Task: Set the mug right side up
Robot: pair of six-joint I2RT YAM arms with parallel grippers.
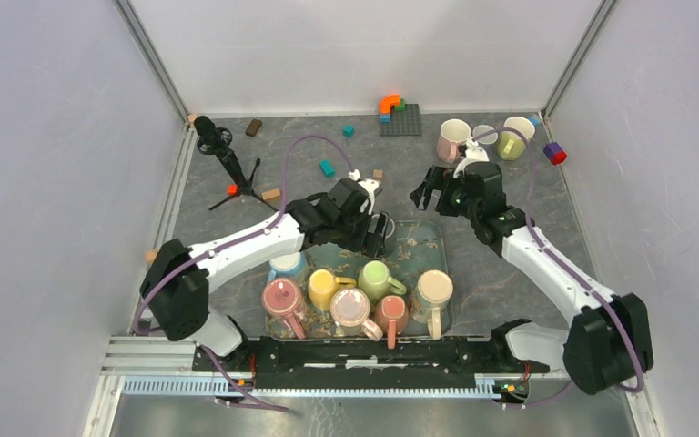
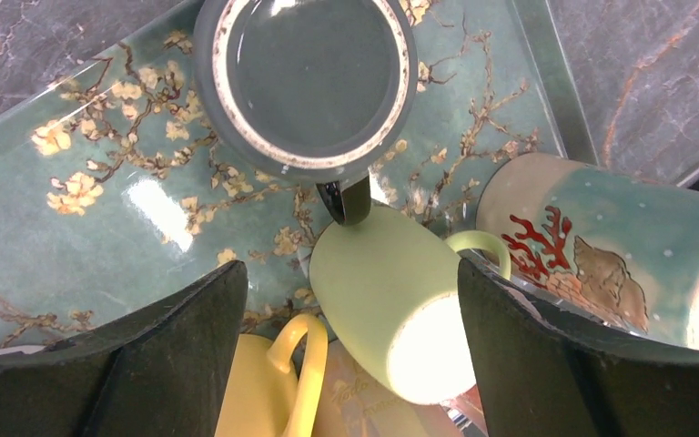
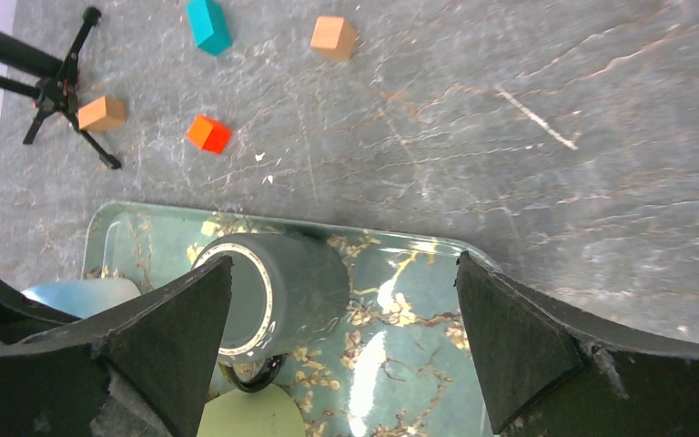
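A dark mug stands in the green tray, its handle beside the green mug; in the right wrist view the dark mug (image 3: 300,282) shows its pale rim. My left gripper (image 1: 375,235) is over it, largely hiding it in the top view; in the left wrist view its fingers are parted with nothing held between them. My right gripper (image 1: 432,187) stands open above and to the right of the tray, empty.
Several other mugs, including a yellow one (image 1: 326,289), crowd the tray's front. Two mugs stand at the back right, near a pink mug (image 1: 451,137). A tripod (image 1: 237,177) and small blocks lie at the left and back. The table right of the tray is clear.
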